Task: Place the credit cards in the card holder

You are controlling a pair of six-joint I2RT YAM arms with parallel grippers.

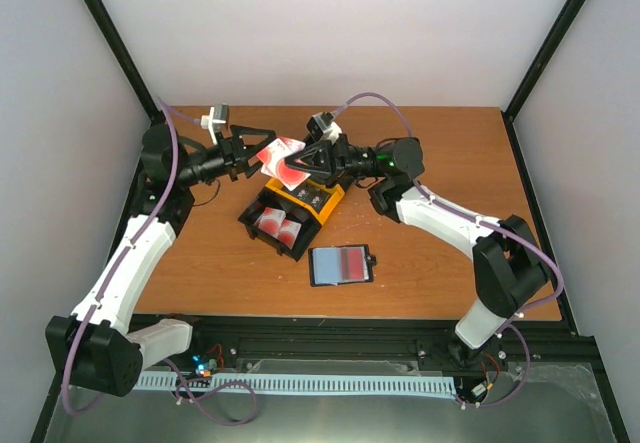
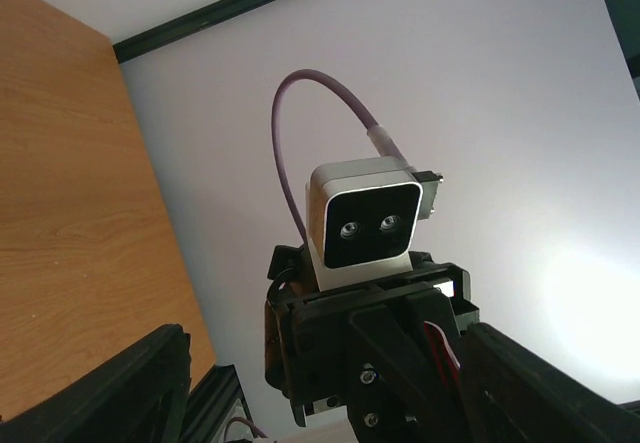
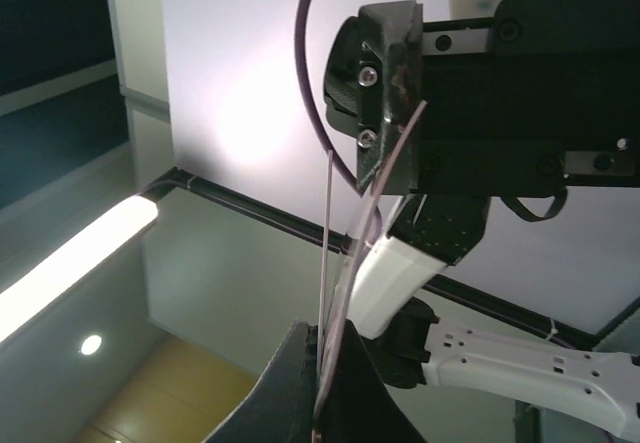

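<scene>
My right gripper (image 1: pixel 293 163) is shut on credit cards (image 1: pixel 283 160), red and white, held in the air above the black box. Seen edge-on in the right wrist view, two thin cards (image 3: pixel 345 298) rise apart from the shut fingertips (image 3: pixel 300 388). My left gripper (image 1: pixel 267 148) is open at the cards' left side, its fingers (image 2: pixel 110 393) spread wide; whether it touches a card I cannot tell. On the table nearer the front lies the card holder (image 1: pixel 340 265), black-edged with a pale blue side and a reddish side.
Below the grippers stands a black box (image 1: pixel 263 240) with an orange section (image 1: pixel 334 202); more red and white cards (image 1: pixel 270 221) lie in its front part. The wooden table (image 1: pixel 450 283) is clear to the right of the holder and at the left.
</scene>
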